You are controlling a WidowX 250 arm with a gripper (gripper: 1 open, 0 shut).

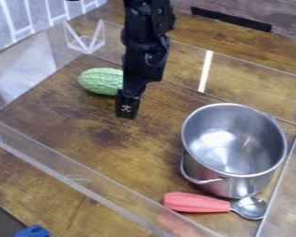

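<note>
A black gripper [129, 102] hangs low at the upper middle of the camera view, open, its fingers reaching down beside the right end of a pale green bumpy gourd [99, 80]. The gourd lies on the wooden board, its right end partly hidden behind the gripper. I cannot tell whether the fingers touch it. A steel pot [233, 139] stands on the right, empty inside, and in front of it lies a scoop with a red handle [194, 203] and a metal bowl end.
Clear low walls surround the wooden work area [77, 139]. The middle and left of the board are free. A small blue object [32, 230] is at the bottom left, outside the walls.
</note>
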